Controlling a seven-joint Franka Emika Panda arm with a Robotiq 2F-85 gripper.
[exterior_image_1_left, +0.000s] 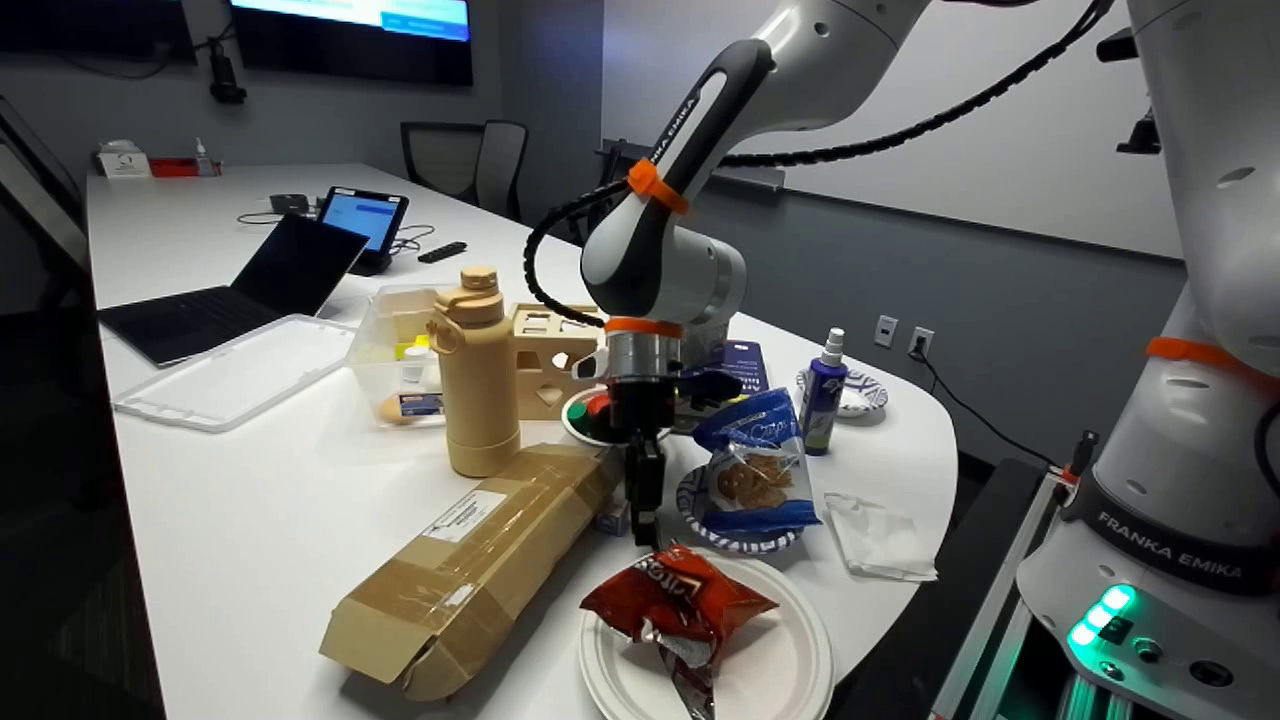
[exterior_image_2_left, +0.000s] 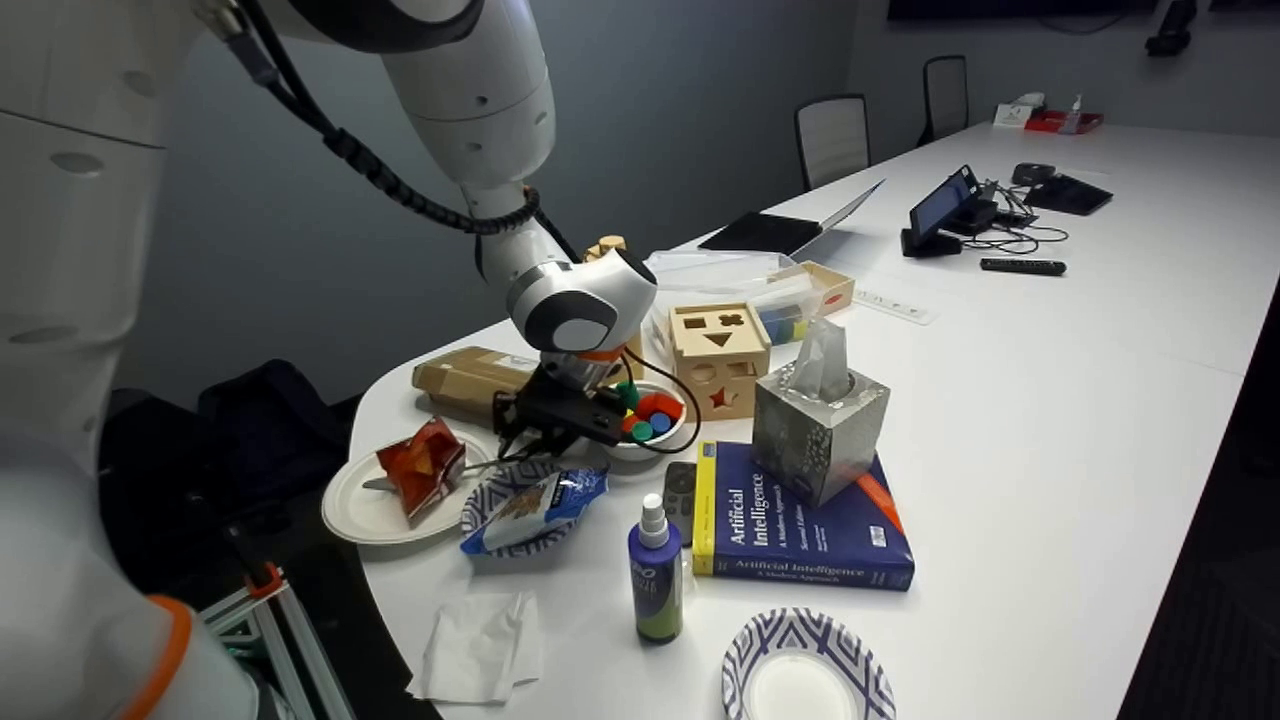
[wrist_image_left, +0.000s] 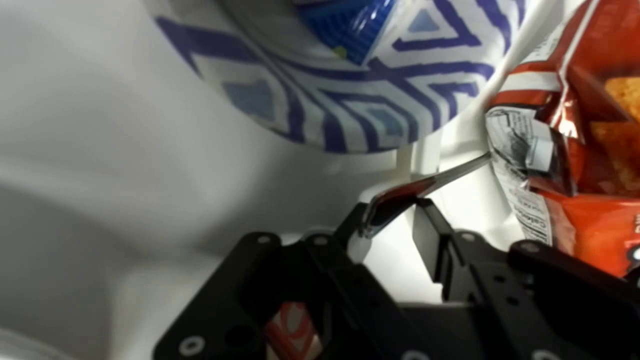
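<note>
My gripper points down at the edge of the white plate (exterior_image_1_left: 800, 672), its fingers part open with a visible gap. A thin metal utensil (wrist_image_left: 459, 172) runs from under the red chip bag (wrist_image_left: 591, 150) to the gripper, its handle end close against the left finger (wrist_image_left: 355, 223) and clear of the right one. On the plate the chip bag (exterior_image_1_left: 684, 600) rests tilted and crumpled over the utensil (exterior_image_2_left: 480, 464). From the far side of the bag a bit of the utensil pokes out. The fingertips are small in the exterior views.
Close beside the gripper are a patterned plate (wrist_image_left: 360, 117) with a blue snack bag (exterior_image_1_left: 750, 468) and a long cardboard box (exterior_image_1_left: 480, 570). A tan bottle (exterior_image_1_left: 480, 378), a spray bottle (exterior_image_2_left: 656, 576) and a bowl of coloured blocks (exterior_image_2_left: 636, 450) stand nearby. A napkin (exterior_image_2_left: 480, 648) lies at the near edge.
</note>
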